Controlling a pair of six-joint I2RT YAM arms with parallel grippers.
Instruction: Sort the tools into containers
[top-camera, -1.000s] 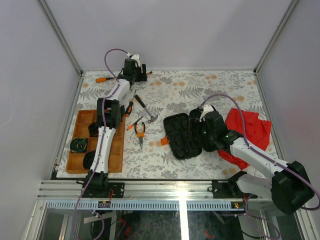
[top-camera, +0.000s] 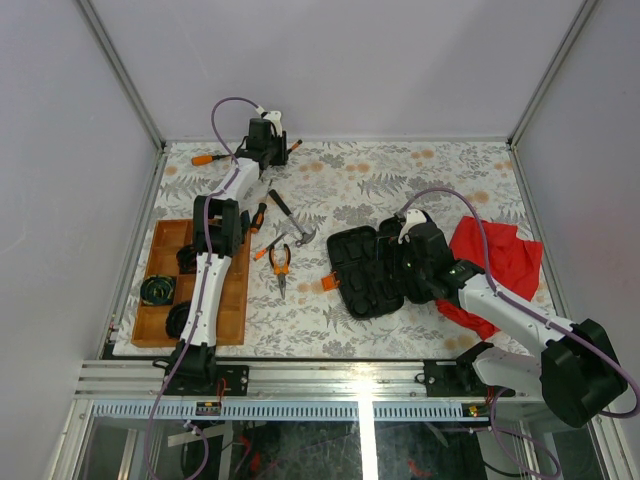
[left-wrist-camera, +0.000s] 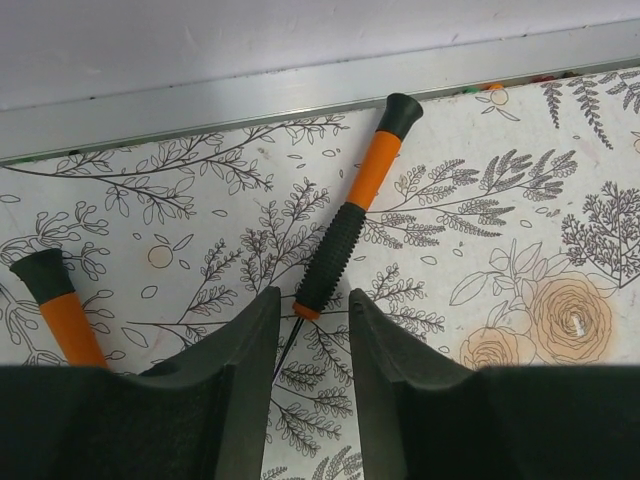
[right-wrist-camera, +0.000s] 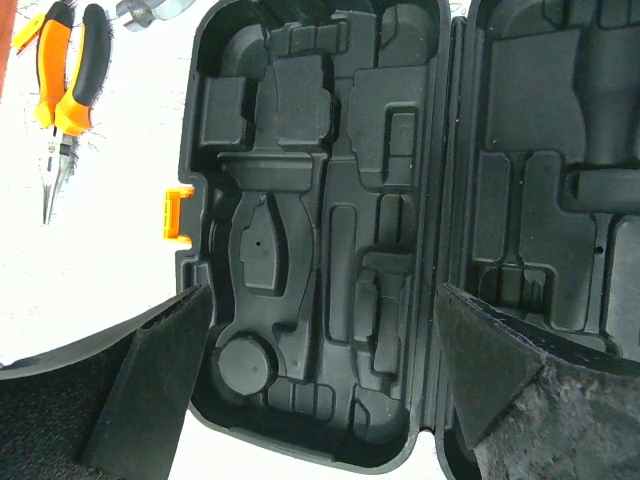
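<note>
In the left wrist view my left gripper is part open around the lower end of an orange-black screwdriver (left-wrist-camera: 336, 250) near the back edge; whether it touches is unclear. A second screwdriver (left-wrist-camera: 70, 320) lies to its left. My right gripper hangs open over the open black tool case (right-wrist-camera: 270, 360), nothing between its fingers. Pliers (top-camera: 281, 262), a hammer (top-camera: 294, 222), a small orange-handled tool (top-camera: 266, 250) and another orange-black tool (top-camera: 257, 220) lie on the table between the wooden box and the case.
The wooden compartment box (top-camera: 232, 330) with dark coiled items sits at the left, partly under my left arm. A red cloth (top-camera: 505, 265) lies at the right beside my right arm. The back middle and right of the table are otherwise clear.
My left gripper has shifted very slightly at the back screwdriver. The right arm and the tools on the table look unchanged.
</note>
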